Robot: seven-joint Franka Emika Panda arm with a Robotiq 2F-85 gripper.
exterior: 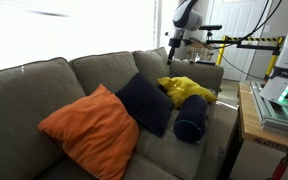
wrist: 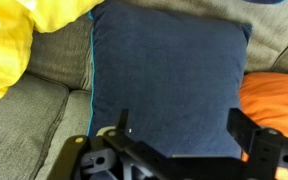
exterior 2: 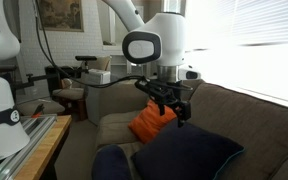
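Note:
My gripper [exterior: 171, 52] hangs in the air over the sofa, its fingers wide apart and nothing between them. In the wrist view a dark navy square pillow [wrist: 169, 70] with a blue-edged side fills the middle, under and ahead of the spread fingers [wrist: 123, 121]. That pillow leans against the sofa back between the orange pillow [exterior: 92, 133] and the yellow cloth [exterior: 187, 90]. From the other exterior side, the gripper [exterior 2: 174, 108] appears in front of and above the navy pillow [exterior 2: 189, 150], with the orange pillow [exterior 2: 147, 122] behind.
A dark blue rolled cushion [exterior: 191, 118] lies on the seat beside the yellow cloth. The grey sofa [exterior: 24, 100] has bare seat around the pillows. A wooden table [exterior: 252, 120] with equipment on top stands at the right.

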